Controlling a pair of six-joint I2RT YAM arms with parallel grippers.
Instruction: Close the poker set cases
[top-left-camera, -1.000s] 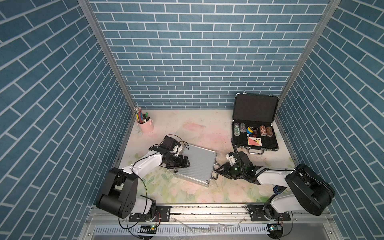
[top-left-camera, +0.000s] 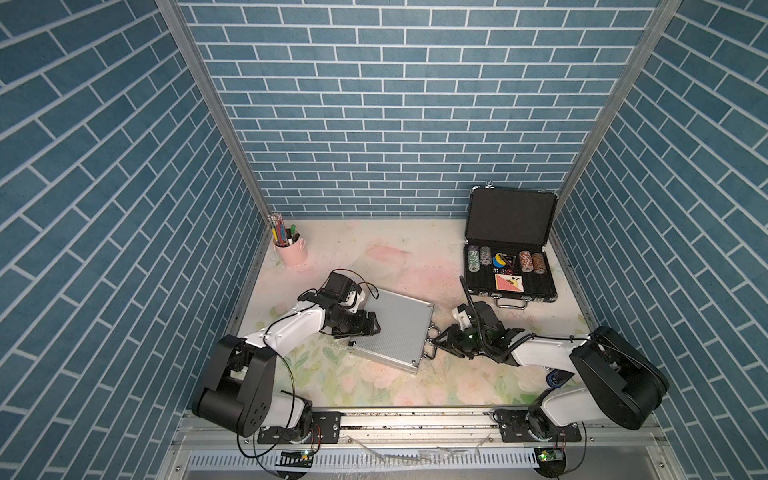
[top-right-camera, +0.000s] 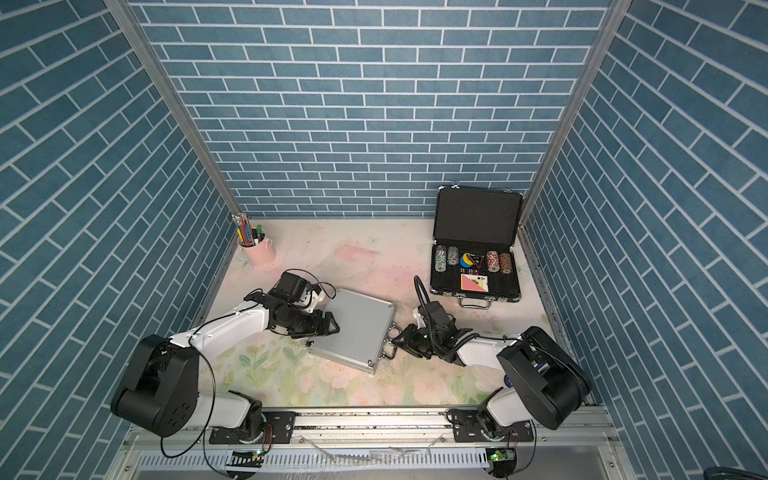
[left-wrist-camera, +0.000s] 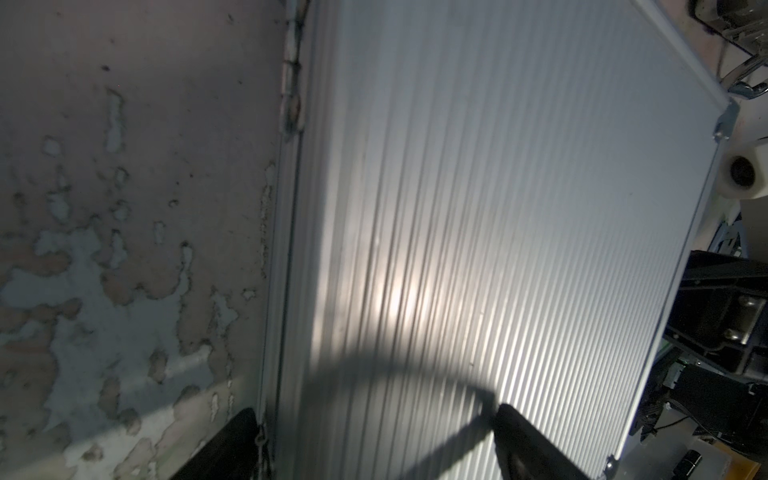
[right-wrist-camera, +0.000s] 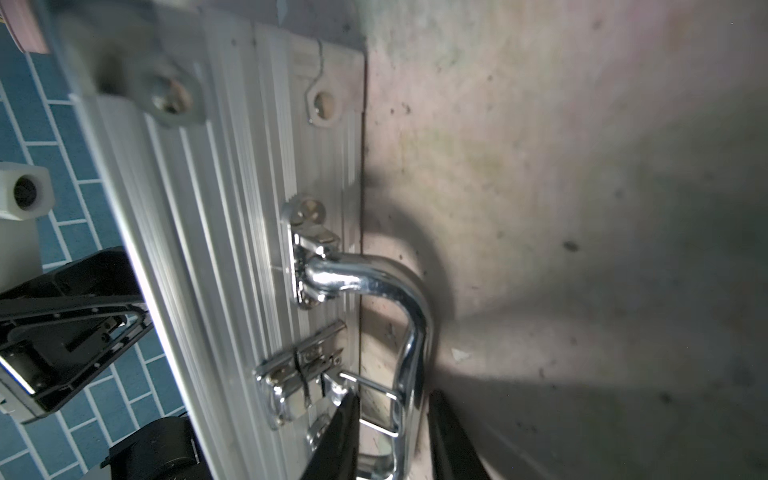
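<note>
A silver ribbed case (top-left-camera: 392, 324) lies flat in the middle, its lid down. In the right wrist view, a curved chrome handle (right-wrist-camera: 416, 320) and a latch (right-wrist-camera: 292, 388) are on its side, with a wire loop standing out. My right gripper has its fingers part open, the handle and loop between or just beyond the tips; contact is unclear. Over the opposite edge of the lid, my left gripper stands open, its finger (left-wrist-camera: 524, 440) blurred. A second case (top-left-camera: 512, 216), black inside, stands open at the back right, its lid raised.
Chip stacks, cards and dice fill the open case's tray. A pink cup (top-left-camera: 293, 251) of pens stands at the back left. Free table (top-left-camera: 416, 240) extends behind the silver case, and some room lies in front of it.
The left arm and both cases look unmoved.
</note>
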